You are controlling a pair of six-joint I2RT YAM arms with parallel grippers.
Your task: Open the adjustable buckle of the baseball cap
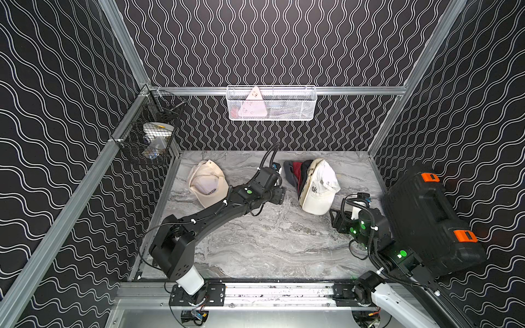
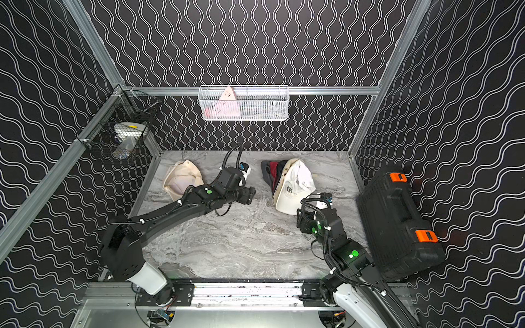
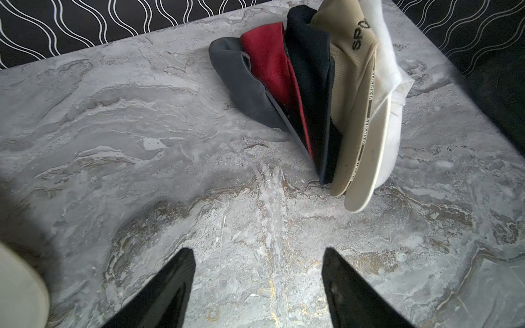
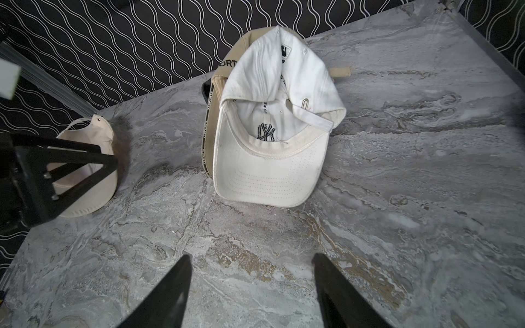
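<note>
On the right of the table a row of caps leans together: grey, red (image 3: pixel 268 60), black, beige (image 3: pixel 344 54) and a white cap (image 4: pixel 268 175) at the right end. The white cap's inside faces my right wrist camera, its back strap (image 4: pixel 312 117) and small metal buckle (image 4: pixel 304 102) showing. Apart at the left lies a single cream cap (image 1: pixel 208 184). Between it and the row is my left gripper, open and empty over bare table. My right gripper stands open in front of the white cap, apart from it, nothing between its fingers.
A black case (image 1: pixel 434 218) with orange latches stands along the right side. A white mesh basket (image 1: pixel 271 104) hangs on the back wall, a black wire basket (image 1: pixel 155 128) on the left. The table's front middle is clear.
</note>
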